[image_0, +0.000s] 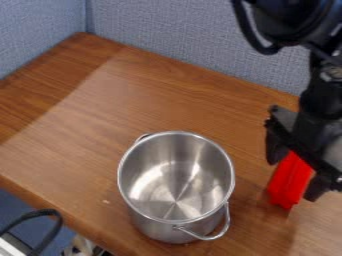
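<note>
A red elongated object (289, 182) stands or lies on the wooden table (94, 90) at the right. My gripper (297, 158) is over its upper part, open, its dark fingers on either side; whether they touch it cannot be told. A steel pot (175, 186) with side handles sits left of the red object.
The table's left and back are clear. Blue-grey padded walls (201, 25) border the back. Dark cables or hardware show at the lower left, beyond the table edge.
</note>
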